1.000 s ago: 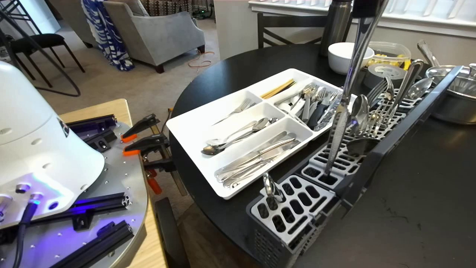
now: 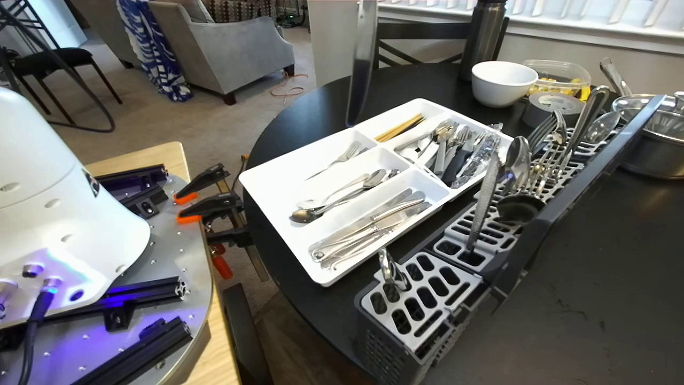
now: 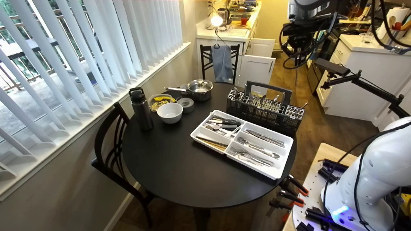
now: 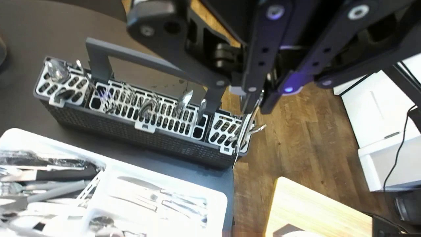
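Observation:
A long silver knife (image 4: 245, 132) is pinched in my gripper, its blade hanging down. In exterior view 1 only the knife blade (image 2: 363, 64) shows at the top, the gripper being out of frame. In exterior view 2 my gripper (image 3: 298, 50) is high up, well above table level. The white cutlery tray (image 2: 282, 234) lies on the black table, with forks, spoons and knives in separate compartments. Beside it stands the grey dishwasher basket (image 4: 132, 136), holding several pieces of cutlery upright, among them a knife (image 2: 485, 195) with a textured handle.
On the table also stand a white bowl (image 3: 170, 113), a tape roll (image 3: 185, 104), a food container (image 3: 161, 101), a lidded pot (image 3: 200, 90) and a dark bottle (image 3: 141, 109). The basket's tall handle (image 3: 269, 88) rises above it. Bare table lies left of the tray in exterior view 2.
The held knife has moved left and upward in exterior view 1, from over the basket to beyond the tray's back edge in the picture. Tray and basket look unchanged.

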